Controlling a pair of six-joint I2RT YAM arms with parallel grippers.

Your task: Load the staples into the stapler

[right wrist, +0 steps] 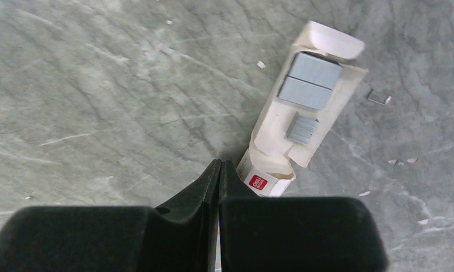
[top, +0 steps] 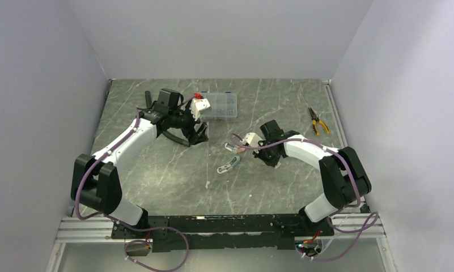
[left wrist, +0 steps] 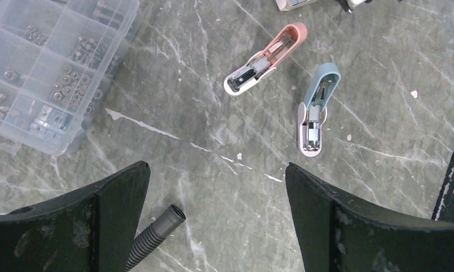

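Observation:
Two small staplers lie open on the grey marbled table: a pink one [left wrist: 267, 59] and a blue one [left wrist: 317, 111]. In the right wrist view an opened white box [right wrist: 264, 133] holds grey staple strips [right wrist: 310, 81] at its far end and a shorter staple stack [right wrist: 302, 129] nearer its middle. My right gripper is shut, its tips beside the near end of the box, with nothing visible between them. My left gripper stands wide open and empty to the left of the staplers, above bare table.
A clear compartment case [left wrist: 49, 68] with hardware sits at the back. A black corrugated hose [left wrist: 156, 235] lies near the left arm. Yellow-handled pliers [top: 318, 123] rest at the right. Loose staples [right wrist: 378, 97] lie beside the box. The front of the table is mostly clear.

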